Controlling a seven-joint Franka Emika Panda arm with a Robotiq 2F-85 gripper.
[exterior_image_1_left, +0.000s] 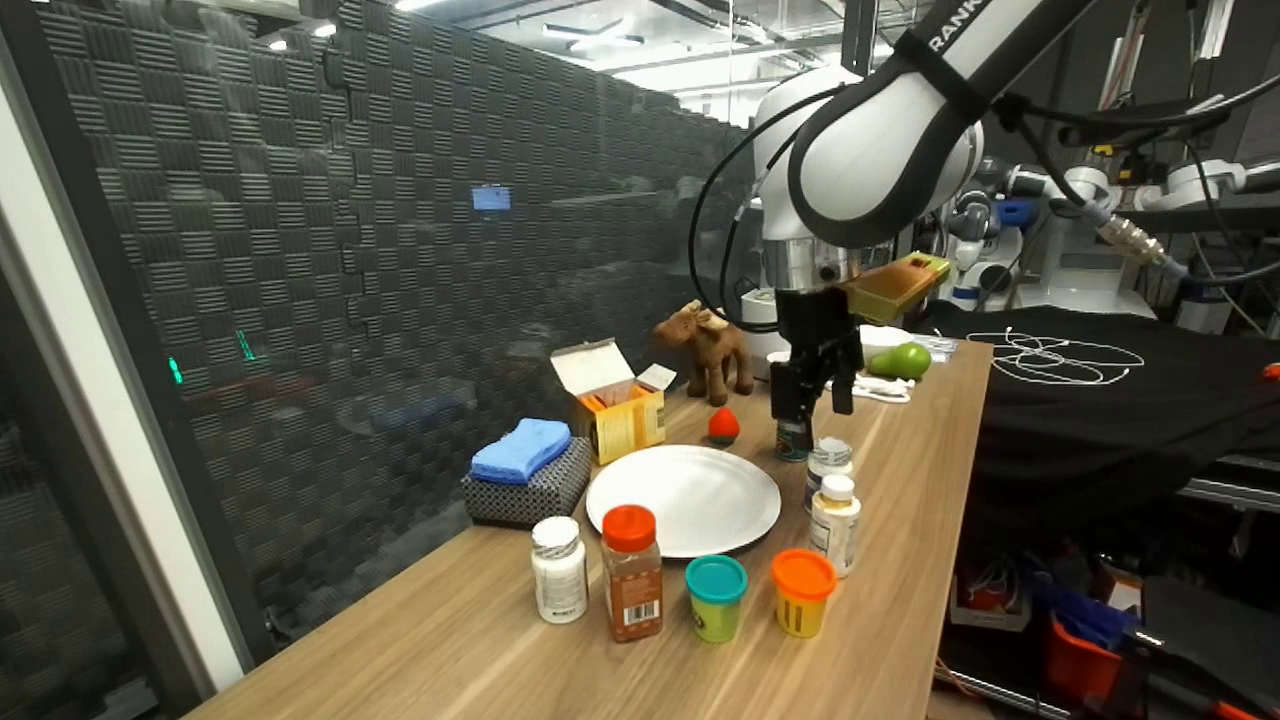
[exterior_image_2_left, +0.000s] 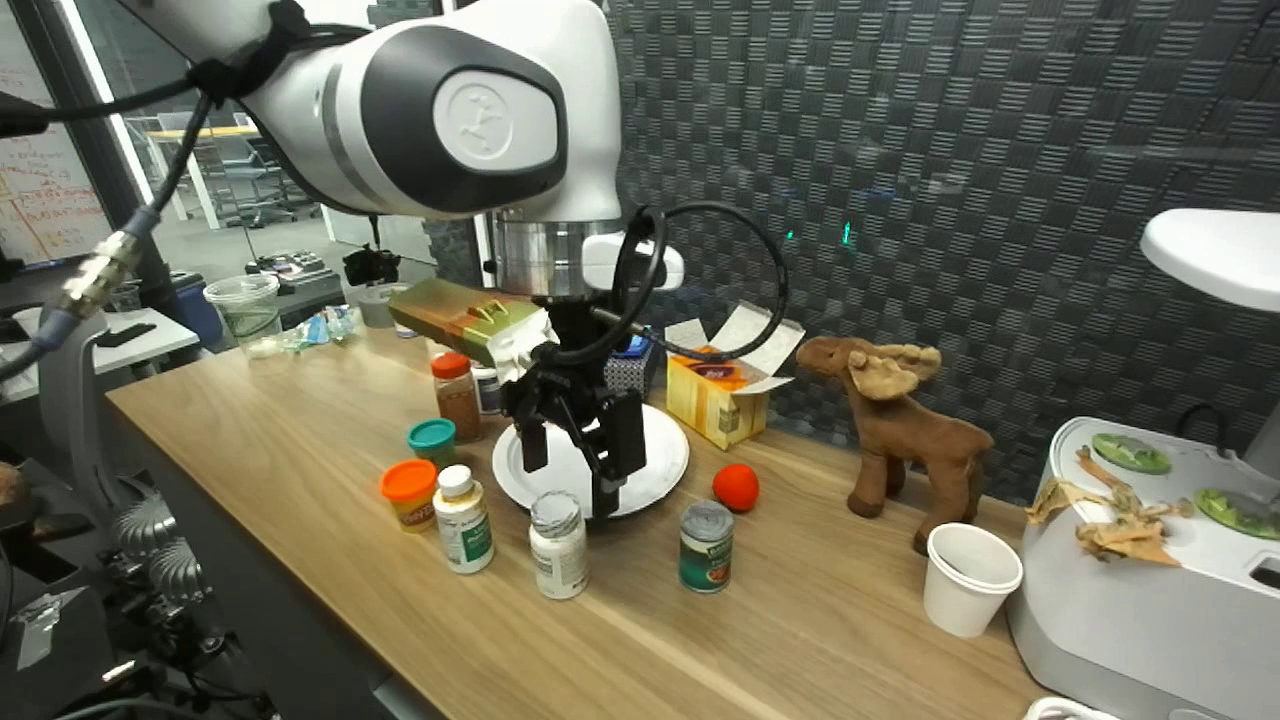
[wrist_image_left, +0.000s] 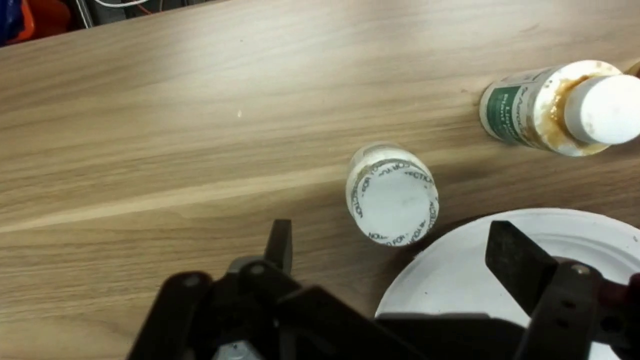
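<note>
My gripper is open, its two black fingers wide apart with nothing held between them. Ahead of that gap in the wrist view stands a capless white bottle (wrist_image_left: 396, 201) with a printed seal over its mouth. From the second exterior side, the gripper (exterior_image_2_left: 570, 480) hangs above the near rim of the white plate (exterior_image_2_left: 672, 462), higher than the same bottle (exterior_image_2_left: 559, 554). A capped white bottle with a green label (wrist_image_left: 507, 114) stands beside it. A small green can (exterior_image_2_left: 705, 550) stands on the other side.
A red ball (exterior_image_2_left: 735, 487), a yellow box (exterior_image_2_left: 720, 402), a toy moose (exterior_image_2_left: 918, 438) and a paper cup (exterior_image_2_left: 969, 582) lie toward the wall. An orange-lidded tub (exterior_image_1_left: 803, 590), teal-lidded tub (exterior_image_1_left: 716, 596) and red-capped jar (exterior_image_1_left: 632, 574) stand past the plate. The table's front edge is clear.
</note>
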